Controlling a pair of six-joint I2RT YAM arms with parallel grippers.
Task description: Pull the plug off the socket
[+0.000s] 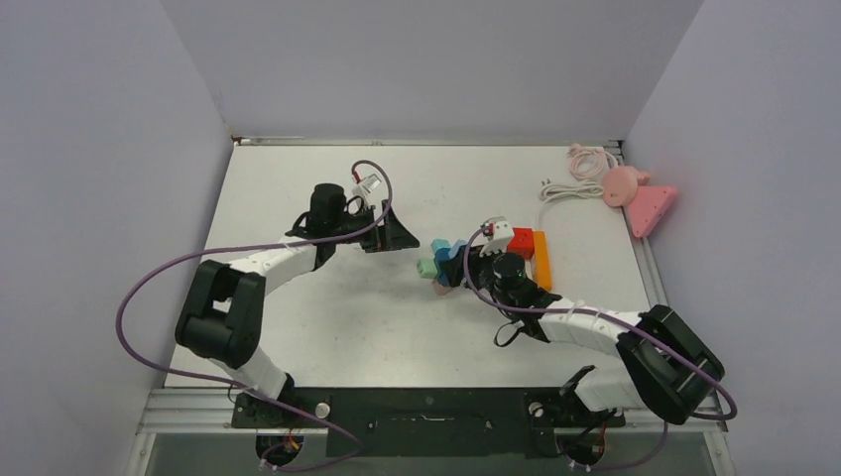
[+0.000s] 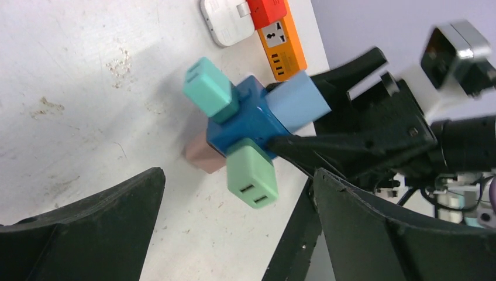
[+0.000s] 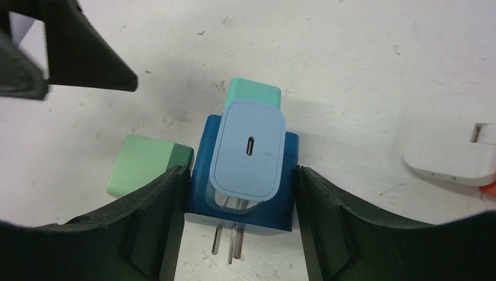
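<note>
A blue cube-shaped socket [image 2: 240, 120] holds teal [image 2: 207, 88], green [image 2: 251, 175] and pinkish [image 2: 205, 152] blocks on its sides. On it in the right wrist view is a light-blue plug [image 3: 247, 149], the socket's own metal prongs showing below. My right gripper has its fingers on either side of the blue socket, against it; whether they grip firmly I cannot tell. My left gripper stands open up and left of the cluster, with nothing between its fingers.
A red block [image 1: 521, 238], an orange power strip [image 1: 541, 260] and a white piece [image 2: 225, 20] lie to the right. Coiled cables and pink pieces [image 1: 650, 208] are at the back right. The left of the table is clear.
</note>
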